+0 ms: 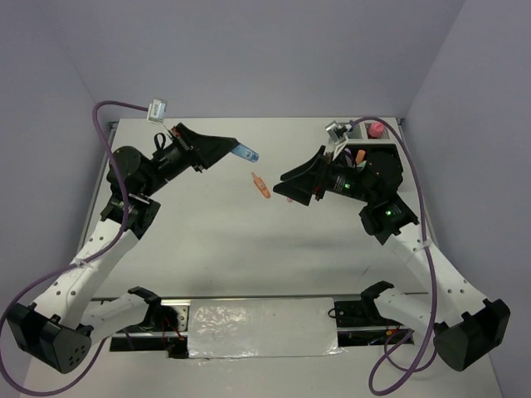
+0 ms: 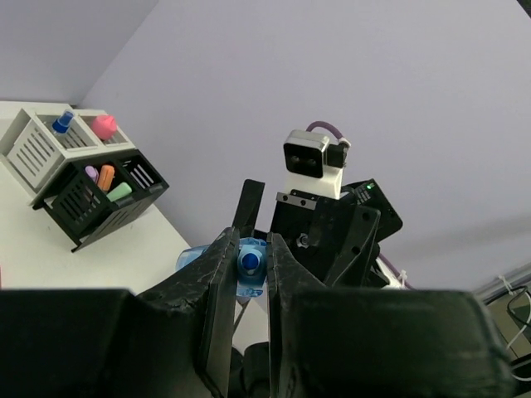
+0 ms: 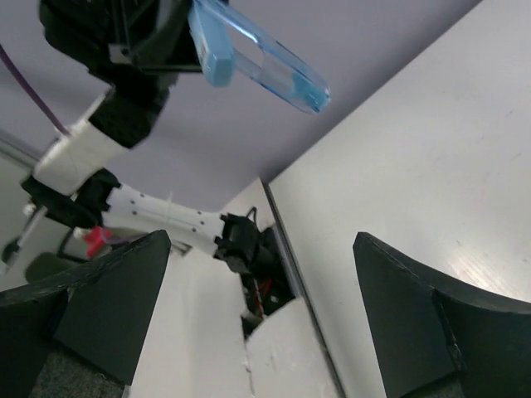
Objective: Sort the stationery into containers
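Observation:
A blue translucent item (image 1: 246, 152), tubular with a dark blue end, is held in my shut left gripper above the table's upper middle; it also shows at the top of the right wrist view (image 3: 282, 70). My right gripper (image 1: 294, 182) is open and empty, right of and below it. An orange item (image 1: 260, 186) lies on the table between the arms. A white container (image 2: 33, 153) holding blue and pink items and a black container (image 2: 79, 207) holding purple, orange and green items stand at the back right, partly behind the right arm in the top view.
The white table (image 1: 224, 240) is clear through its front and left. Grey walls surround it at back and sides. A small pinkish item, mostly hidden, lies by the right gripper.

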